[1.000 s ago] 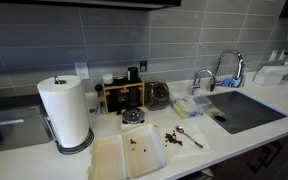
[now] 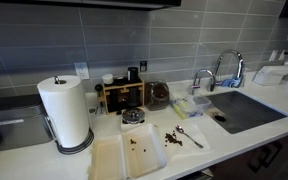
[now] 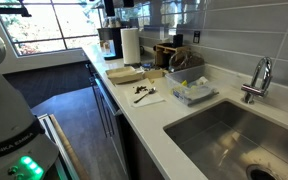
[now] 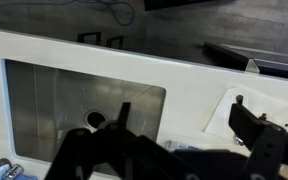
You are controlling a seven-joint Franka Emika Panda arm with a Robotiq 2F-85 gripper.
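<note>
In the wrist view my gripper stands open, its two dark fingers wide apart over the counter edge between the sink and a white sheet (image 4: 222, 118). Nothing shows between the fingertips. A spoon (image 2: 191, 138) lies on the white sheet in exterior view 1, with small dark pieces (image 2: 173, 136) scattered beside it. Left of these are two shallow pale trays (image 2: 146, 154), holding a few dark crumbs. Behind the sheet sits a clear container (image 3: 194, 92) with something yellow by it. The gripper is out of view in exterior view 1.
A steel sink (image 2: 246, 112) with a tall faucet (image 2: 234, 68) lies to the right. Along the wall stand a paper towel roll (image 2: 66, 112), a wooden rack (image 2: 123, 96) and a round dark item (image 2: 157, 95). The counter's front strip (image 3: 159, 135) is clear.
</note>
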